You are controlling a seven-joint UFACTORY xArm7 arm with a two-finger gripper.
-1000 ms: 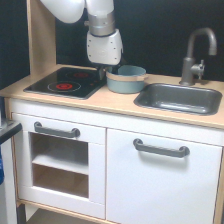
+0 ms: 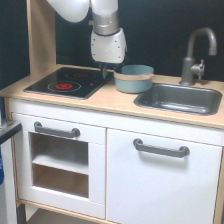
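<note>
A blue-grey pot (image 2: 133,82) stands upright on the wooden counter, between the black stove top (image 2: 70,84) and the sink (image 2: 180,97). My white arm reaches down from the upper left. Its gripper (image 2: 105,72) is low over the stove's back right corner, just left of the pot's rim. The dark fingers are small and blend into the background, so I cannot tell whether they are open or shut, or whether they touch the pot.
A grey faucet (image 2: 198,58) rises behind the sink. Below the counter are an open shelf compartment (image 2: 60,163) and a white door (image 2: 162,182) with a grey handle. A wooden post (image 2: 42,38) stands at the left. The stove top is clear.
The pot has shifted a little to the right, toward the sink. My arm and gripper have moved slightly right as well.
</note>
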